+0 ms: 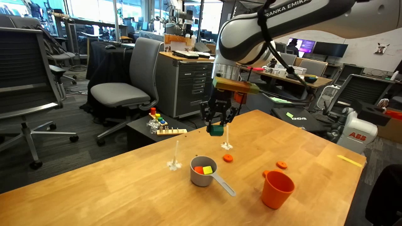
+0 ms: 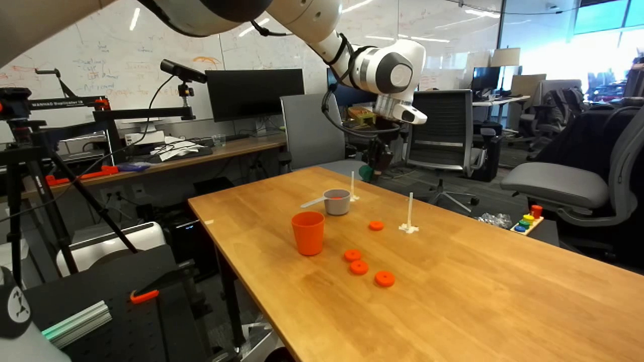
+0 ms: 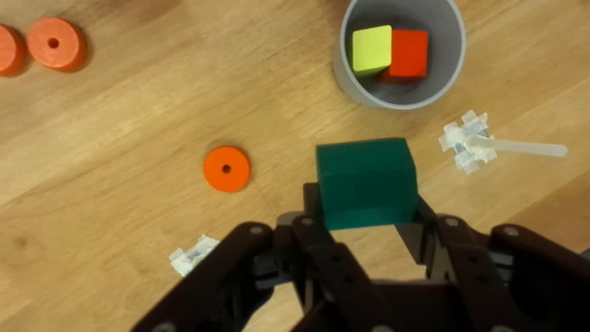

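Observation:
A dark green block [image 3: 368, 185] is pinched between the fingertips of my gripper [image 1: 216, 127], held in the air above the table's far side. In the wrist view the block hides much of the fingertips. The grey measuring cup [image 1: 202, 180] stands upright on the table, its handle toward the orange cup in exterior view 1. Inside it lie a yellow block [image 3: 372, 50] and a red block [image 3: 409, 53], side by side. My gripper and the green block are beside the cup and higher, not over its opening.
Two thin white pegs are taped upright, one [image 1: 175, 153] left of the grey cup and one [image 1: 227, 136] behind it. An orange cup [image 2: 308, 234] and several orange discs [image 2: 384, 278] rest on the table. Free room lies along the table's left side in exterior view 1.

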